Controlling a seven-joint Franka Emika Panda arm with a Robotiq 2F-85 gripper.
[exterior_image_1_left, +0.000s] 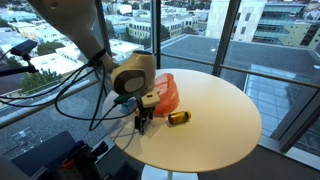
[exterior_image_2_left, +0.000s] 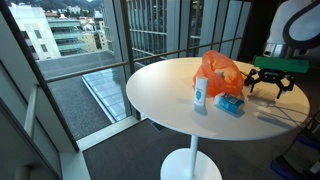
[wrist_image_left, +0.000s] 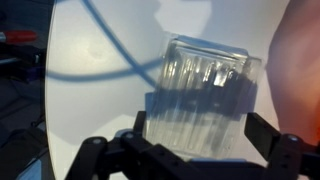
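Observation:
My gripper is low over the near left part of the round table. Its fingers stand apart in the wrist view, on either side of the near end of a clear, shiny plastic packet. The packet lies flat on the white tabletop, and its contents cannot be made out. Nothing shows gripped; whether the fingers touch the packet cannot be told. From the other side, the gripper hangs fingers-down to the right of a crumpled orange bag.
A yellow and black bottle lies right of the gripper. A white bottle stands in front of the bag, beside a blue box. The table's right side is clear. Its rim is close to the arm.

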